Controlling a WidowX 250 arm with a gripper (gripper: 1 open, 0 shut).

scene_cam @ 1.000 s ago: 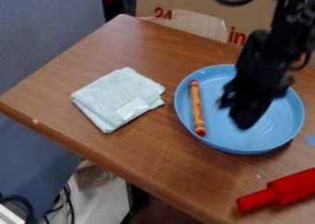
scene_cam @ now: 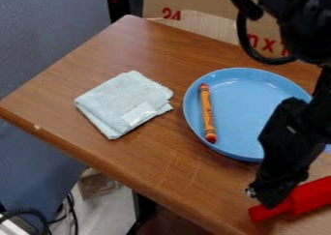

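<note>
The black gripper [scene_cam: 265, 190] is low at the lower right, its tip just above and beside the red cylindrical object [scene_cam: 304, 202]; whether it is open or shut is hard to tell. A blue plate [scene_cam: 246, 94] holds an orange crayon-like stick [scene_cam: 208, 113] near its left rim. A folded light cloth [scene_cam: 123, 103] lies on the left of the wooden table.
The table's left edge [scene_cam: 91, 152] runs diagonally, with cables and floor beyond it. A cardboard box [scene_cam: 195, 7] stands at the back. The upper-left part of the table is clear.
The gripper has moved down and toward the front, from over the blue plate to beside the red object.
</note>
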